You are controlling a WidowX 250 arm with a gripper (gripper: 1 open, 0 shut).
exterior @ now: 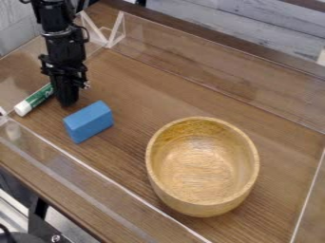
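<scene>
My dark gripper [64,80] hangs low at the left of the camera view, shut, with nothing seen between its fingers. It is just right of a green-and-white tube [34,101] lying diagonally on the wooden table. A blue block [89,121] lies below and to the right of the gripper, apart from it. Fine detail at the fingertips is hard to make out.
A large yellow bowl [203,161] occupies the lower right of the table. The middle and upper right of the wooden surface [203,57] are clear.
</scene>
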